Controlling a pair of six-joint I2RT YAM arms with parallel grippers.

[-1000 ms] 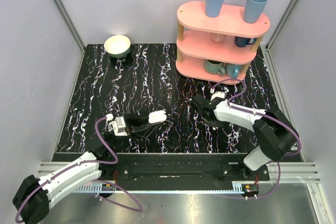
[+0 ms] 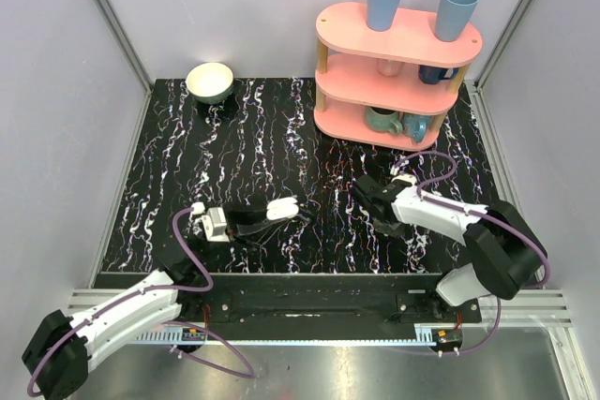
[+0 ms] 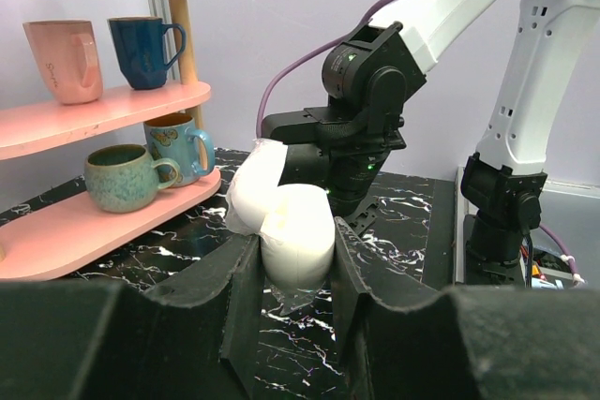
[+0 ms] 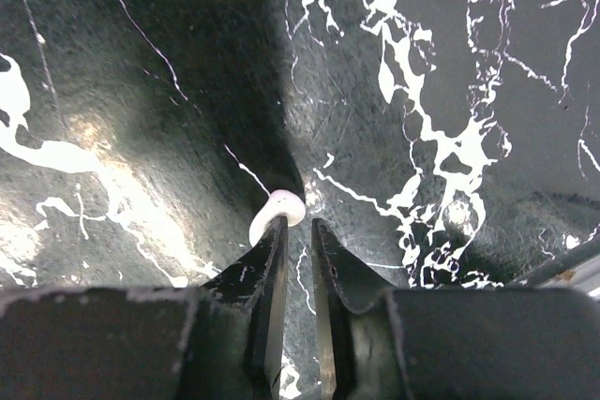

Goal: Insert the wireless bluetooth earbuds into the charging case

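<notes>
The white charging case (image 2: 282, 210), its lid raised, is held in my left gripper (image 2: 292, 216) above the left-middle of the table; in the left wrist view the case (image 3: 296, 241) sits between the fingers, shut on it. My right gripper points down at the table in the right wrist view, fingertips close together around a narrow gap. A small white earbud (image 4: 279, 205) lies at those fingertips, partly hidden by the left finger; whether it is between them is unclear.
The pink shelf (image 2: 394, 91) with mugs and cups stands at the back right, behind my right arm. A bowl (image 2: 210, 81) sits at the back left. The black marble tabletop (image 2: 206, 119) is otherwise mostly clear.
The right arm has moved a little rightward and toward the front of the table. The left arm and the case look unchanged.
</notes>
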